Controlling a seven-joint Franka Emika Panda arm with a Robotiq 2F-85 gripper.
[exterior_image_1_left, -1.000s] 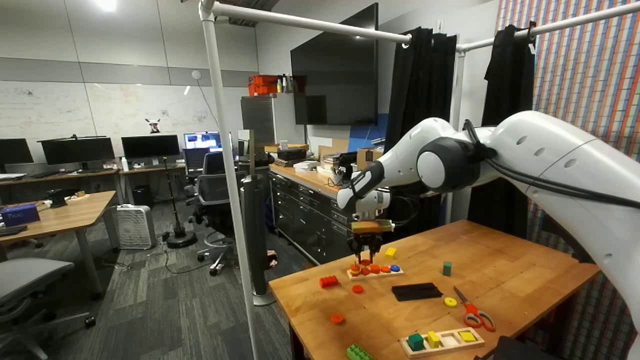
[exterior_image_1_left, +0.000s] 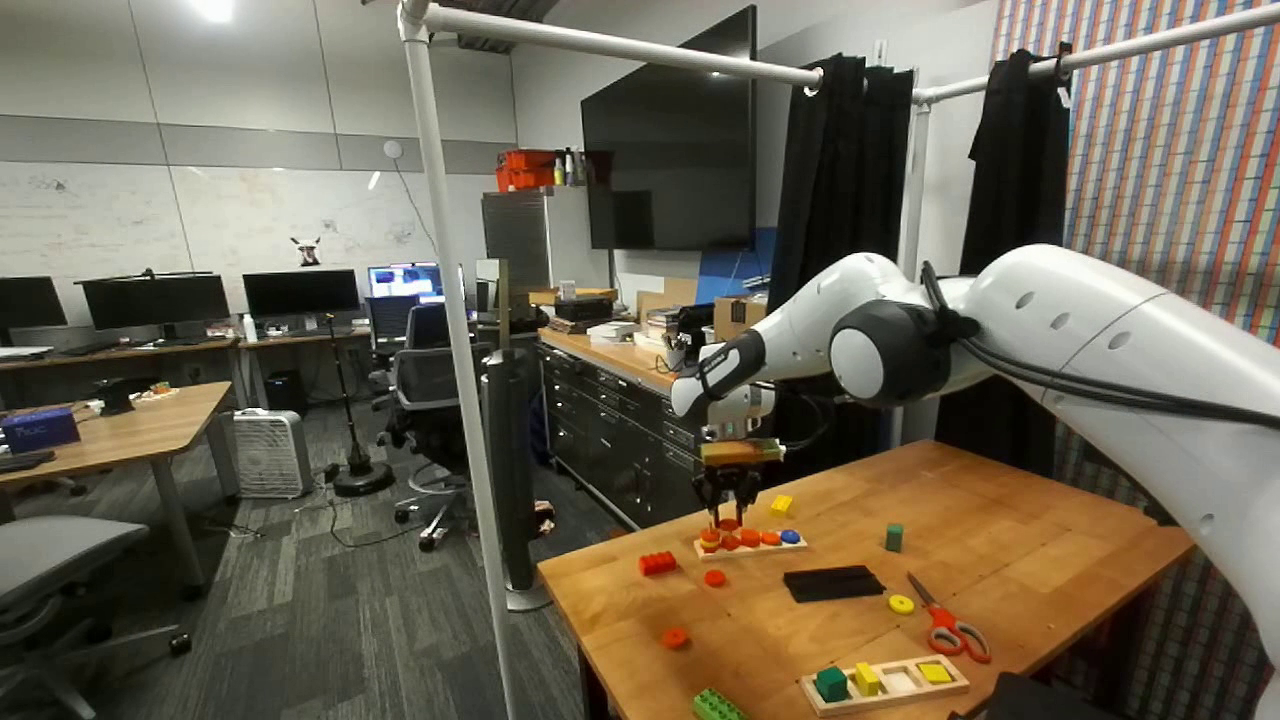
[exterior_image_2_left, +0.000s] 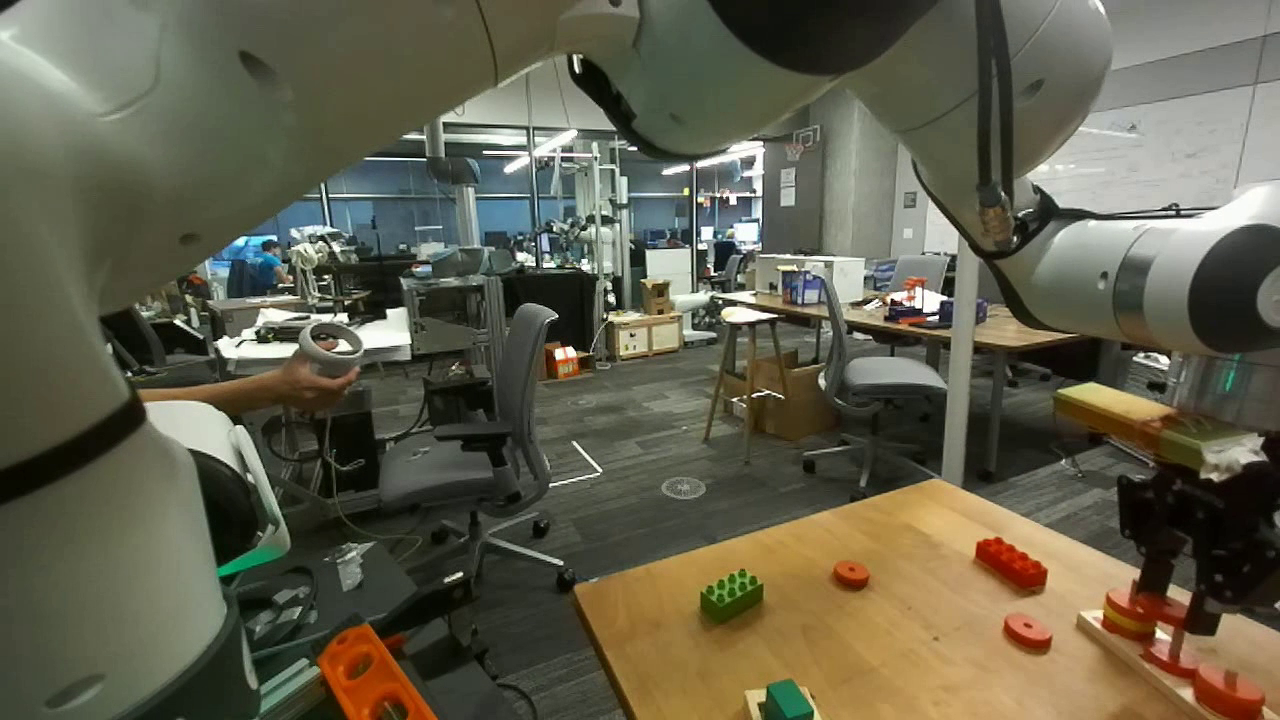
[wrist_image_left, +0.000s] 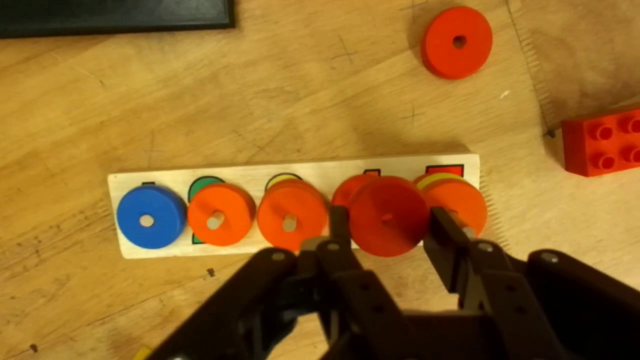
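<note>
A red disc (wrist_image_left: 388, 219) is pinched between the two black fingers of my gripper, which is shut on it. Below lies a pale wooden peg board (wrist_image_left: 141, 252). From left to right in the wrist view, its pegs carry a blue disc (wrist_image_left: 151, 216), two orange-red discs, a red disc (wrist_image_left: 348, 187) partly hidden under the held one, and an orange-red disc (wrist_image_left: 457, 201) over a yellow one. Exterior view 2 shows the held disc (exterior_image_2_left: 1161, 607) above the lower red disc (exterior_image_2_left: 1170, 658), close beside the taller stack (exterior_image_2_left: 1128, 614); whether they touch, I cannot tell.
A loose red disc (wrist_image_left: 459, 42) and a red block (wrist_image_left: 603, 144) lie near the board. A black flat piece (exterior_image_1_left: 834, 584), scissors (exterior_image_1_left: 954, 630), a yellow ring (exterior_image_1_left: 901, 604) and a shape tray (exterior_image_1_left: 900, 682) sit elsewhere. Bare table extends at the right.
The upper arm sits a little lower, and my gripper has shifted very slightly left in exterior view 1. The table objects appear unmoved.
</note>
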